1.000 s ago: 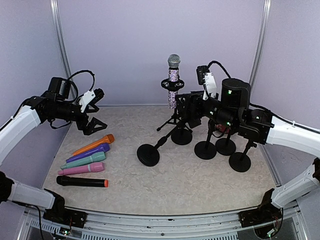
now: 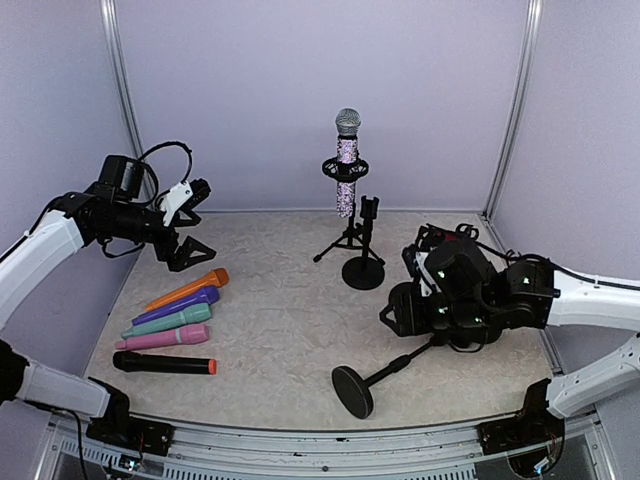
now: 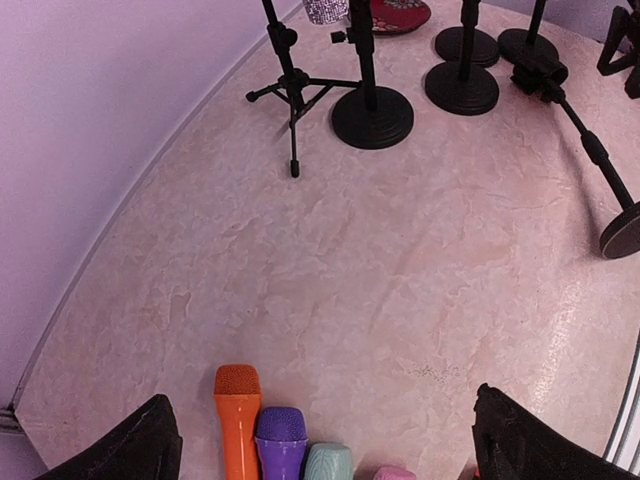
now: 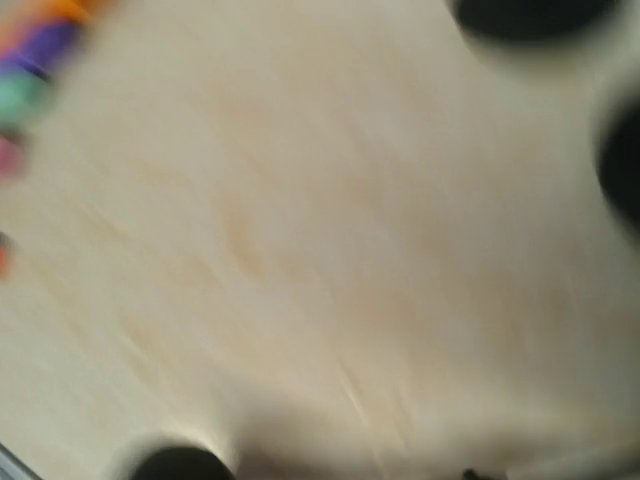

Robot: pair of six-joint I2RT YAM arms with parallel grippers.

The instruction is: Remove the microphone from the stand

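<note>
A glittery microphone [image 2: 347, 150] with a silver head stands upright in a black tripod stand [image 2: 352, 236] at the back. At the left lie several loose microphones in a row: orange [image 2: 187, 289], purple [image 2: 176, 305], teal [image 2: 168, 320], pink [image 2: 163, 338] and black [image 2: 163, 362]. Over the table's left side my left gripper [image 2: 203, 250] hangs open and empty. My right gripper [image 2: 392, 318], open, is low at the right, above the fallen stand. In the top view its arm hides part of that stand, and the right wrist view is blurred.
An empty black stand [image 2: 363, 272] stands beside the tripod. Another stand [image 2: 353, 391] lies tipped over at the front right. Several round-based stands [image 3: 462, 88] and a red object [image 3: 400, 14] are farther right. The table's middle is clear.
The tilted stand went from the centre to lying at the front right. My right gripper has moved down over it, now covering the stands at the right. The left arm stays put.
</note>
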